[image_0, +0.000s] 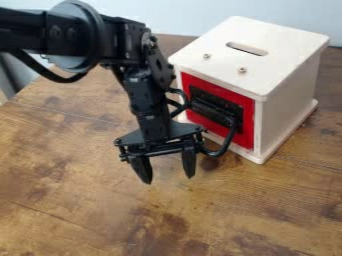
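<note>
My black gripper (166, 171) hangs in front of a pale wooden box (278, 100), over the brown table, its two fingers apart and pointing down with nothing between them. The box has a slot and small bolts on top, and a red front panel (238, 141) with a black fitting on it, partly behind my arm and its cable.
The wooden table (171, 225) is clear in the foreground and at both sides. A white wall stands behind it. My arm reaches in from the upper left.
</note>
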